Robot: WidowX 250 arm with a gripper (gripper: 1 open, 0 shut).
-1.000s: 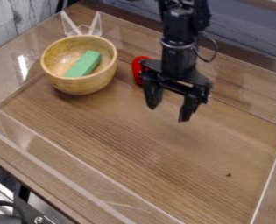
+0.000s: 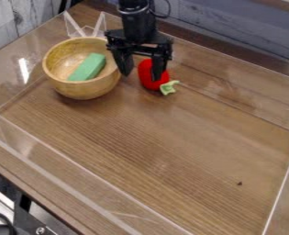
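Note:
A black robot arm reaches down from the top centre, its gripper (image 2: 139,57) over a red object (image 2: 153,75) with a small pale green tip, which lies on the wooden table. The gripper's fingers straddle the space above and around the red object's upper part; whether they touch it is unclear. To the left, a wooden bowl (image 2: 77,90) holds a green block (image 2: 92,65).
The wide wooden table (image 2: 172,165) is clear to the right and in front. Its left and far edges show at the top, with a dark gap beyond the upper left corner.
The gripper has moved back and to the left from over the right middle of the table to the red object, now lower over it. The bowl has not visibly moved.

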